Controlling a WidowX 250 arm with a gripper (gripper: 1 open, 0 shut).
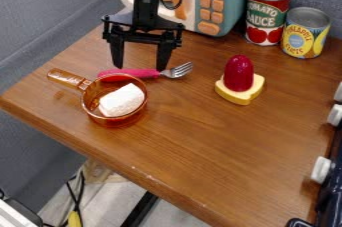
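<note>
My black gripper (142, 51) points down above the pink-handled fork (175, 71), with its two fingers spread apart and nothing visible between them. The fork lies just behind a small orange pan (94, 101), whose handle points to the back left. A white block (122, 99) lies in the pan. To the right, a red oval object (238, 71) stands on a yellow piece (241, 95).
A toy microwave (214, 1) stands at the back, beside a red can (265, 16) and a yellow can (305, 35). A dark appliance (327, 181) lines the right edge. The front middle of the wooden table (214, 161) is clear.
</note>
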